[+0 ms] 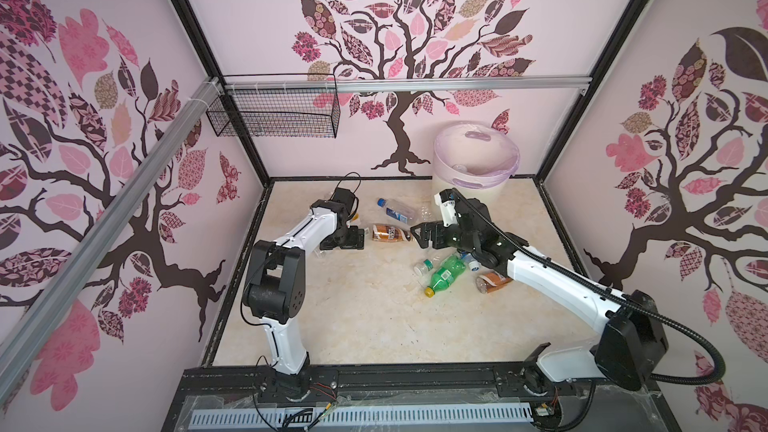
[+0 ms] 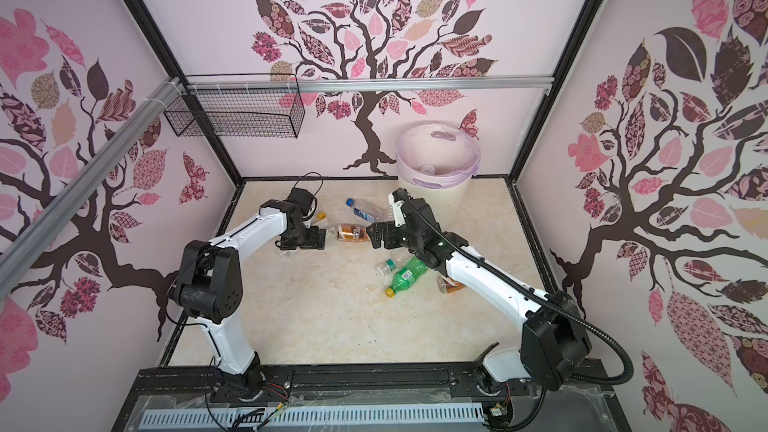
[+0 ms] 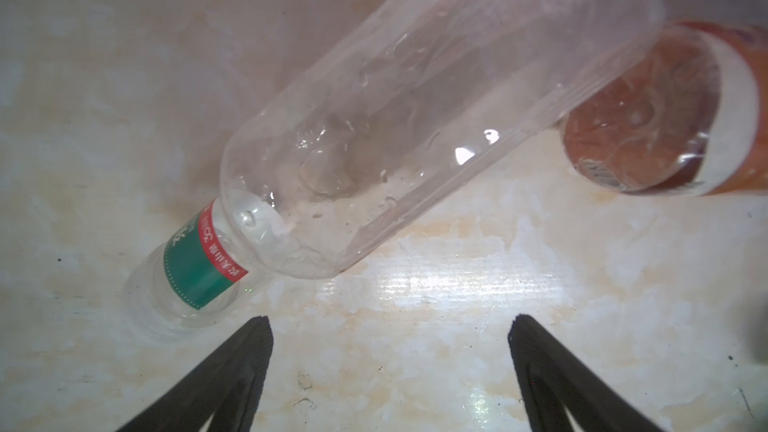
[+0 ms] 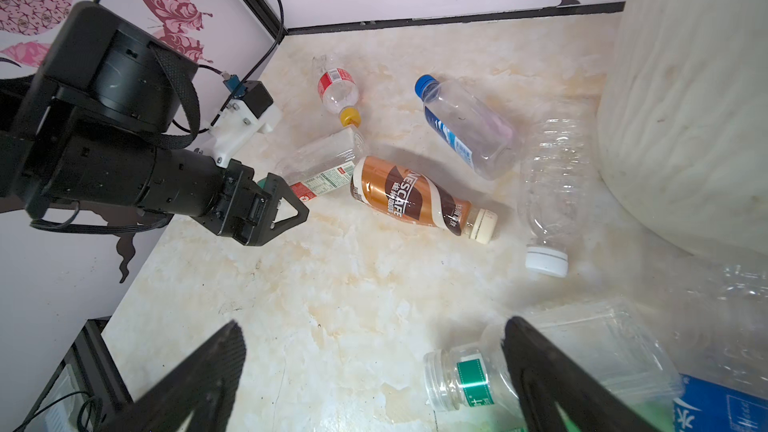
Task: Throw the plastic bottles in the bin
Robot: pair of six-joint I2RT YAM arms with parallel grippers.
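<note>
Under my left gripper, which is open with nothing between its fingers, a clear bottle (image 3: 432, 112) lies slantwise on the table, its green-and-red label (image 3: 206, 260) towards the lower left. Touching or close to its far end is the brown Nescafe bottle (image 4: 412, 196). My right gripper hangs open and empty above the table, left of the bin (image 1: 476, 161). A blue-capped bottle (image 4: 468, 124), a red-labelled bottle (image 4: 339, 89) and a white-capped clear bottle (image 4: 553, 192) lie behind. Below the right arm lies a green bottle (image 1: 446, 273) near a green-labelled clear bottle (image 4: 584, 352).
Another brown bottle (image 1: 492, 281) lies beneath the right forearm. A wire basket (image 1: 276, 110) hangs high at the back left. The front middle of the table (image 1: 360, 312) is bare. Inside the bin, something clear (image 2: 428, 169) shows.
</note>
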